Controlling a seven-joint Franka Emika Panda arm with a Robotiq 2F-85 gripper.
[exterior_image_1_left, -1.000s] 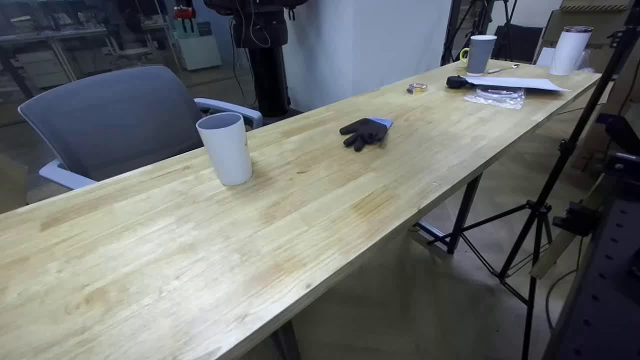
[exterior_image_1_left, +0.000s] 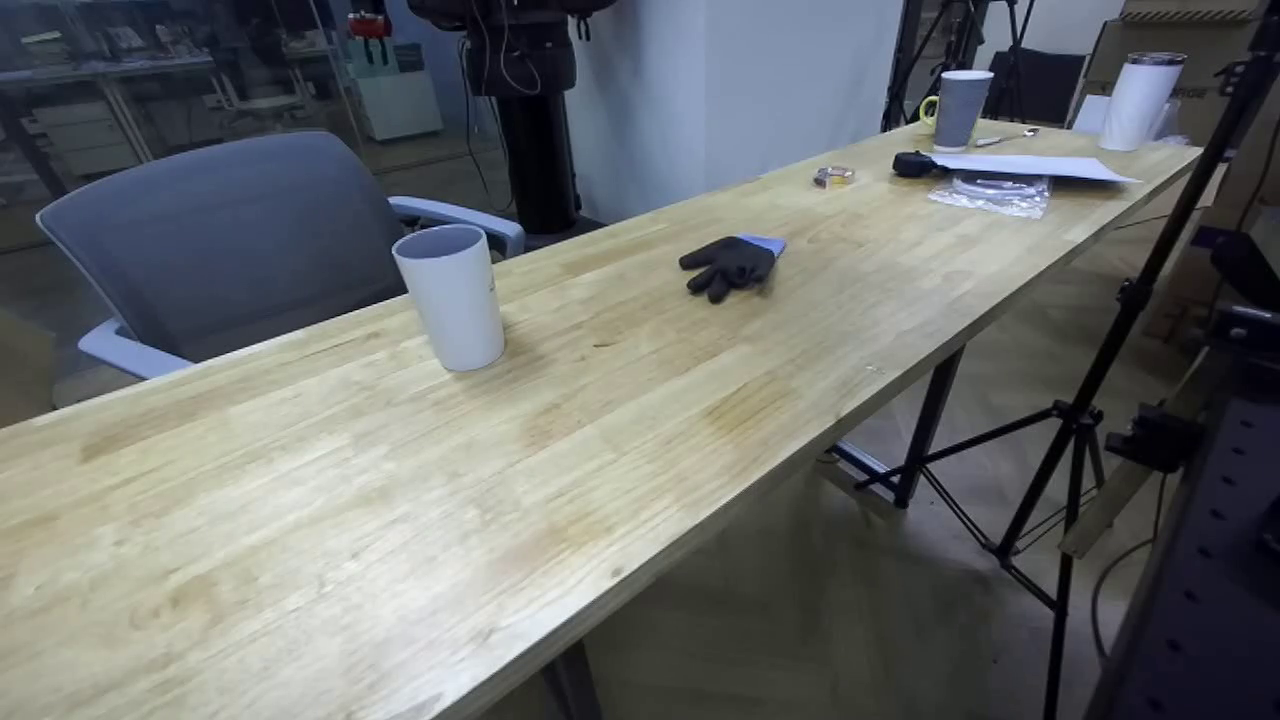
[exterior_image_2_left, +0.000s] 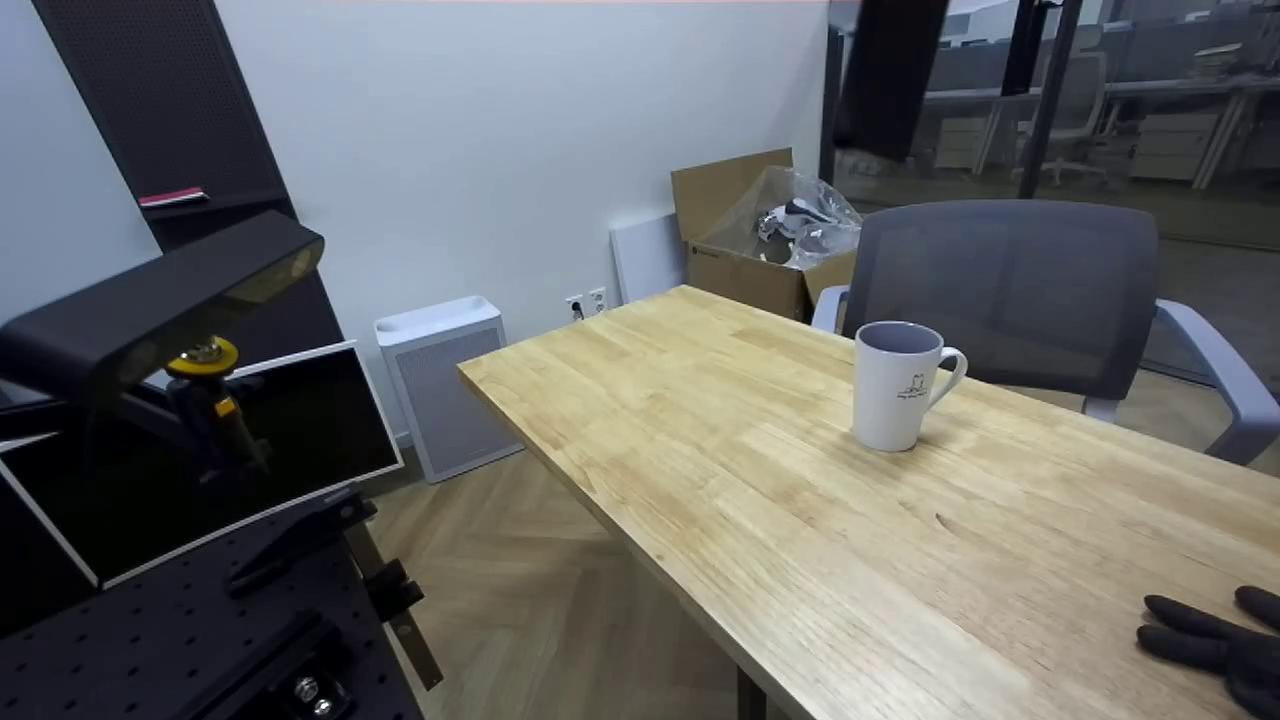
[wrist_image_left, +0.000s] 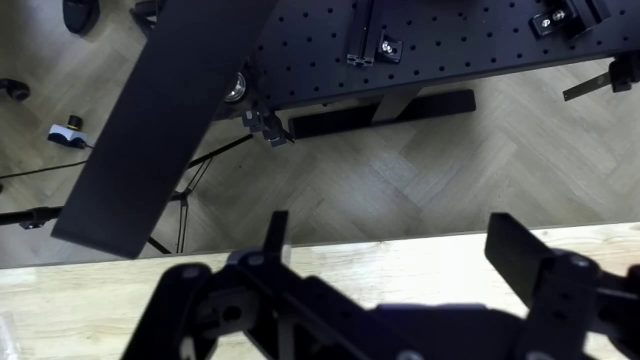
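Observation:
My gripper stands open in the wrist view, its two dark fingers (wrist_image_left: 276, 236) spread wide with nothing between them. Beyond the fingertips show the table's edge and the floor. A white mug (exterior_image_1_left: 453, 300) is upright on the wooden table, well apart from the gripper. Exterior view 2 shows the same mug (exterior_image_2_left: 890, 390) with its handle to the right and a small dark print. A black glove with a blue cuff (exterior_image_1_left: 728, 264) lies flat on the table; only part of the glove (exterior_image_2_left: 1242, 654) enters exterior view 2. Neither mug nor glove appears in the wrist view.
At the table's far end are a grey cup (exterior_image_1_left: 961, 114), a white tumbler (exterior_image_1_left: 1137, 106), papers (exterior_image_1_left: 1032, 167) and a plastic bag (exterior_image_1_left: 996, 196). A tape roll (exterior_image_1_left: 834, 176) lies nearer. An office chair (exterior_image_1_left: 240, 240) stands behind the table. The near tabletop (exterior_image_1_left: 300, 516) is clear.

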